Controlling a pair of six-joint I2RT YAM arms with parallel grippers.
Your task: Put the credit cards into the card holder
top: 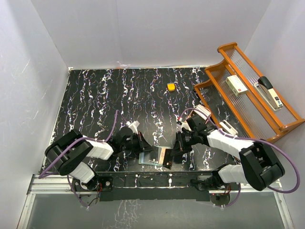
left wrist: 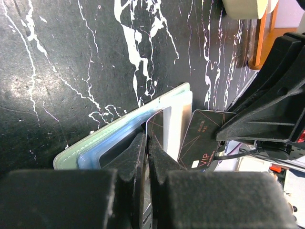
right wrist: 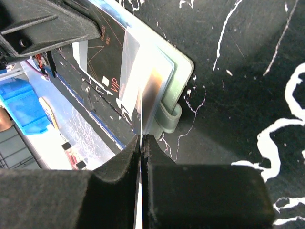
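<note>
The pale green card holder (top: 144,159) lies open at the front middle of the dark table, with blue and clear sleeves. A black VIP card with gold lines sits at its sleeve, seen also in the right wrist view. My left gripper (top: 144,145) is shut at the holder's left side, over the sleeves. My right gripper (top: 177,148) is shut at the right side, its tips on the thin pale edge of a second black VIP card in the right wrist view. Whether either grips anything is hard to tell.
A wooden rack (top: 214,81) with boxes stands at the right. A small yellow block (top: 171,87) lies toward the back. The left of the table (top: 95,95) is clear.
</note>
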